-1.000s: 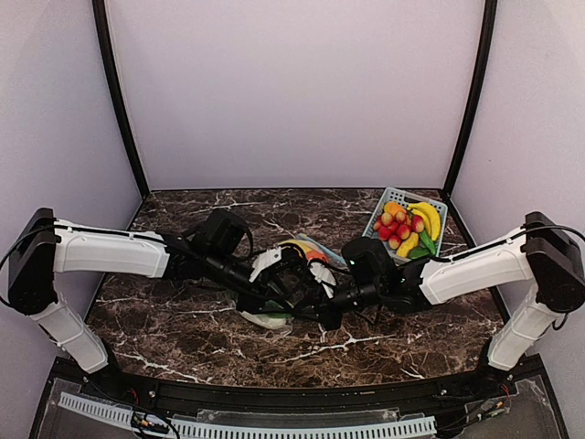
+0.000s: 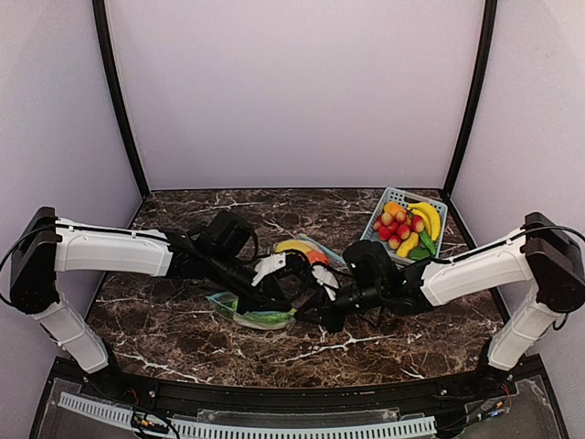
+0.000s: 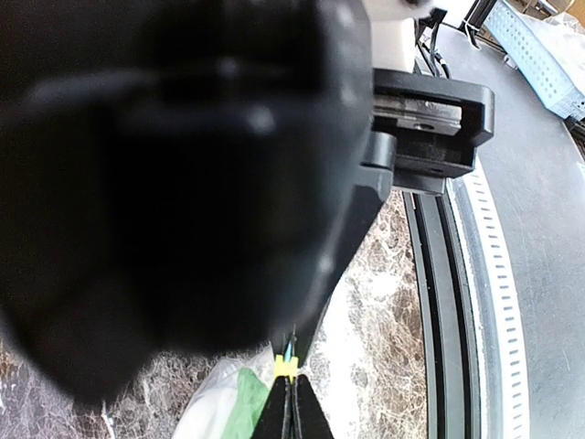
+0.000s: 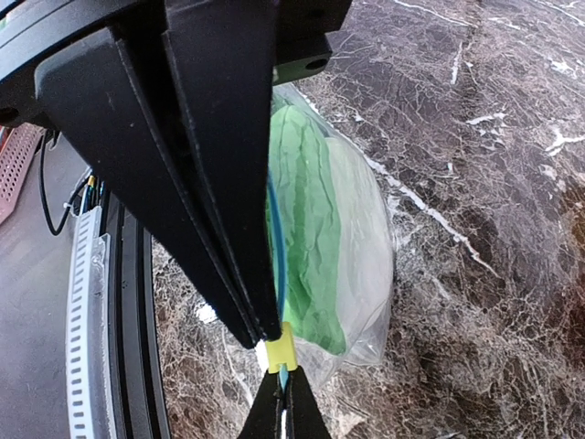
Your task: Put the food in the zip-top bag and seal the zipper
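Note:
The zip top bag (image 2: 260, 318) lies at the front middle of the marble table, clear with a green part, as seen also in the right wrist view (image 4: 352, 265). My left gripper and right gripper meet at its edge, fingertips close together, both shut. A yellow zipper slider (image 4: 281, 352) sits at the right gripper's fingertips, with a blue strip above it. The left wrist view shows the same yellow piece at the left fingertips; whether either grips it is unclear. Yellow and red food (image 2: 302, 247) shows behind the grippers, partly hidden.
A basket (image 2: 375, 229) of fruit and vegetables stands at the back right. The back left of the table (image 2: 183, 206) is free. Both arms crowd the middle, and the left wrist view is largely blocked by black gripper housing.
The left gripper has shifted slightly, and more of the bag's blue and green edge shows to its left in the top view. The right arm has barely moved.

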